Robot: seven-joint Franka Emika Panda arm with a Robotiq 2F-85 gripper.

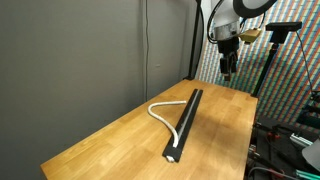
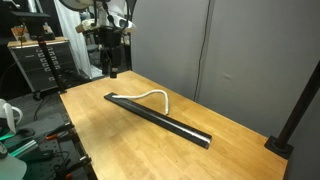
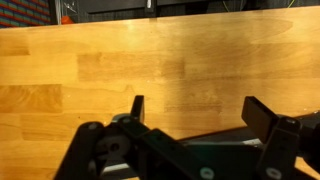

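On the wooden table lies a long black channel (image 2: pixel 170 122), straight and narrow. A white flexible tube or cord (image 1: pixel 162 119) curves beside it and meets it at both ends in the exterior views; whether it lies inside the channel there is too small to tell. High above the table's far end hangs my gripper (image 1: pixel 226 76), clear of both things. Its two black fingers (image 3: pixel 136 108) stand wide apart in the wrist view, with only bare table between them. Part of the dark channel (image 3: pixel 215 136) shows below the fingertips there, partly hidden by the gripper.
The wooden tabletop (image 1: pixel 110 150) is bare over most of its length. A grey partition (image 1: pixel 80 70) runs along one side. A black post (image 2: pixel 293 100) stands at the table's far right in exterior view 2.
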